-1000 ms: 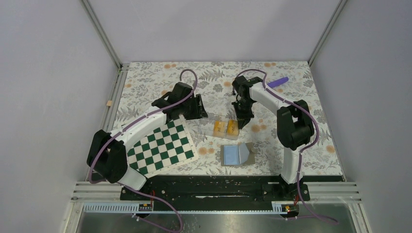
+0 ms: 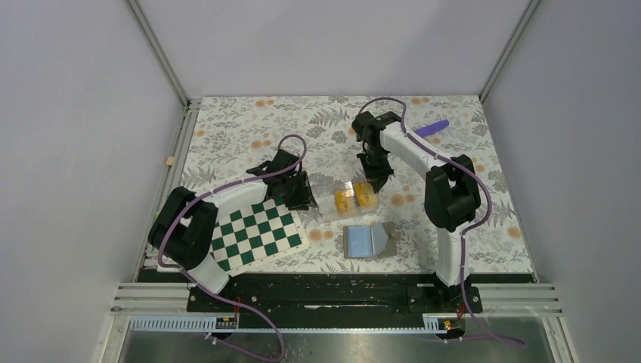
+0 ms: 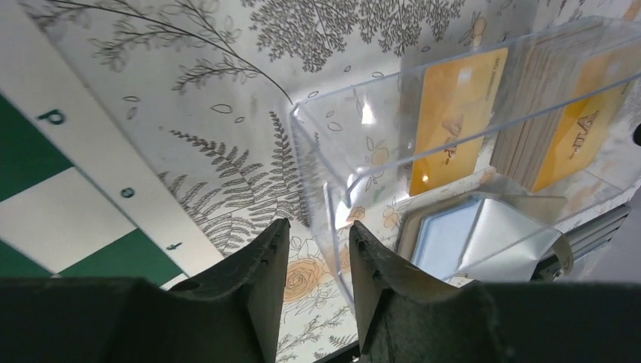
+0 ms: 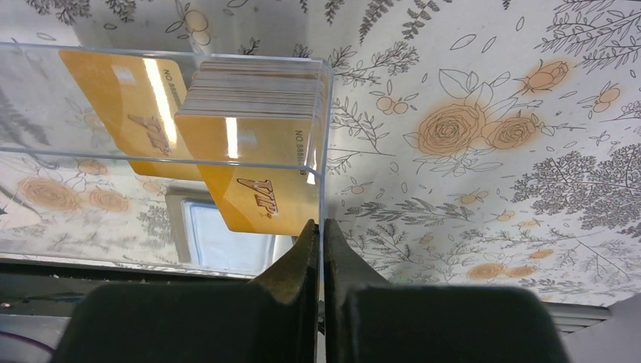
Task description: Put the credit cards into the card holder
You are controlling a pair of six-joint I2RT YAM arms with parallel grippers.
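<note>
A long clear box (image 2: pixel 326 211) lies across the middle of the table. Inside are a single yellow card (image 3: pixel 459 113) and, towards its right end, a thick stack of yellow cards (image 4: pixel 249 178). My right gripper is shut on the thin wall at the box's right end. At the opposite end, my left gripper stands part open; the box's clear end edge shows between its fingertips, and I cannot tell whether they touch it. A light-blue folded piece on a grey base (image 2: pixel 366 240), perhaps the card holder, rests in front of the box.
A green-and-white checkered board (image 2: pixel 258 234) lies under the left arm. Behind the right arm there is a purple object (image 2: pixel 431 128). Patterned table surface is free at the far side and on the right.
The left gripper moved slightly leftwards and towards the near side, to the box's left end. The box has swung, its left end now nearer the front. The right gripper shifted slightly.
</note>
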